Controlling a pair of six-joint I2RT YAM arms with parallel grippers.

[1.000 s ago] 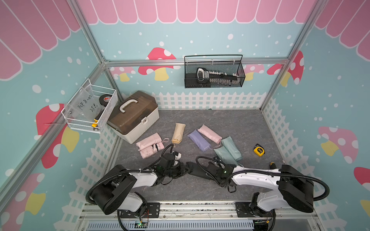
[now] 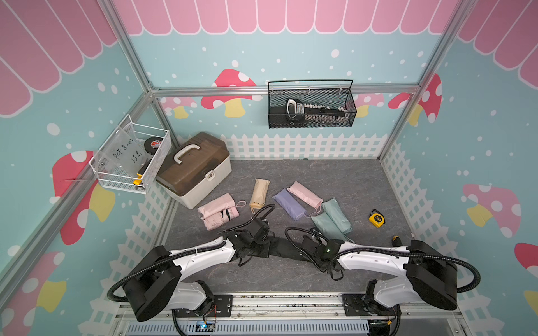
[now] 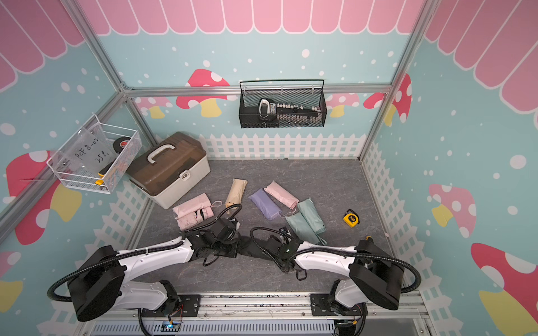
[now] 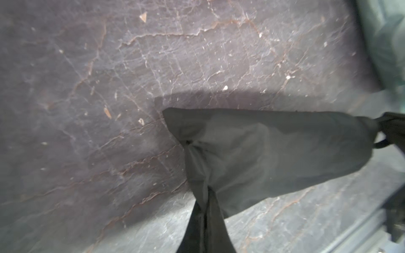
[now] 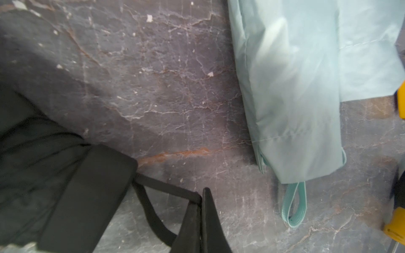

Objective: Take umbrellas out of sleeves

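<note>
A dark grey sleeved umbrella (image 4: 270,151) lies between my grippers at the front centre. My left gripper is shut on the bunched cloth at the sleeve's left end. My right gripper is shut on the thin dark strap (image 5: 164,184) at the umbrella's other end. Mint umbrella and sleeve pieces (image 5: 291,84) lie beyond it to the right. Pink pieces (image 2: 217,207), a beige one (image 2: 259,193), a purple one (image 2: 288,204) and another pink one (image 2: 305,193) lie farther back.
A tool box (image 2: 193,170) stands at the back left, below a white wire basket (image 2: 129,173). A black mesh basket (image 2: 311,117) hangs on the back wall. A yellow tape measure (image 2: 376,218) lies at the right. The back right of the table is clear.
The left arm has shifted and turned, pulling the sleeve's left end slightly leftward and stretching the dark cloth. The right arm is essentially still.
</note>
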